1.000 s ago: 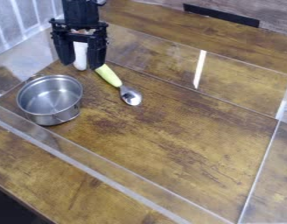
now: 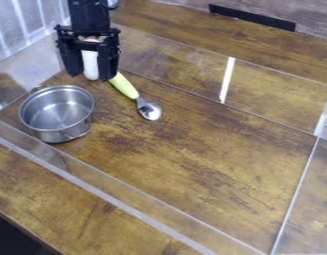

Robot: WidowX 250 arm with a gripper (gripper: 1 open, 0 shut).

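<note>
My black gripper [image 2: 89, 62] hangs at the top left, open, its fingers spread around or just in front of a white object [image 2: 91, 64]; whether they touch it I cannot tell. A metal spoon with a pale yellow-green handle [image 2: 123, 87] lies right of it, its head toward the front right. A steel bowl [image 2: 57, 114] sits at the left, in front of the gripper.
The wooden table [image 2: 219, 159] is largely clear to the right and front. Transparent panels line its edges at the back, left and right.
The gripper has shifted slightly over the last second near the white object. The bowl and spoon have not moved.
</note>
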